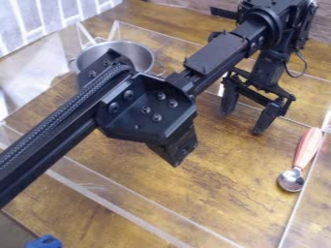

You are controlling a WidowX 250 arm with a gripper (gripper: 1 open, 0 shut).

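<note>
My gripper (247, 114) hangs low over the wooden table at the upper right, its fingers apart with nothing visible between them. A scoop-like metal utensil with a pink-and-white handle (303, 157) lies to the right of and below the gripper, apart from it. A metal pot (135, 56) stands at the upper left, partly hidden behind my arm.
Bare wooden table (207, 203) fills the lower middle, with clear strips or edges along it. A small blue object (45, 242) sits at the bottom left corner. A white rack or railing borders the upper left.
</note>
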